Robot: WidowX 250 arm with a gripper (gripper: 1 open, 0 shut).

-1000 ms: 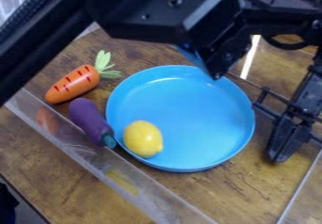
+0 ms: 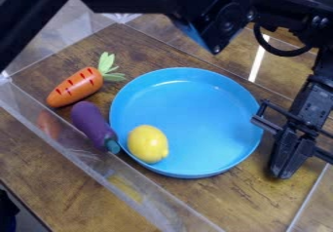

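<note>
A blue plate [image 2: 196, 109] lies in the middle of the wooden board, with a yellow lemon [image 2: 148, 144] on its lower left. A purple eggplant [image 2: 93, 125] lies just left of the plate, and an orange carrot [image 2: 78, 84] with green leaves lies further left. My dark gripper [image 2: 283, 162] is low at the right, beside the plate's right rim. Whether its fingers are open or shut I cannot make out, and nothing clear shows held in it.
A clear plastic wall [image 2: 143, 193] runs along the lower left edge. The arm's upper links cross the top of the view. Bare wood [image 2: 221, 203] shows below the plate.
The upper arm has risen and shifted toward the top of the view, uncovering more board behind the plate. The gripper has moved slightly. The plate and vegetables are unchanged.
</note>
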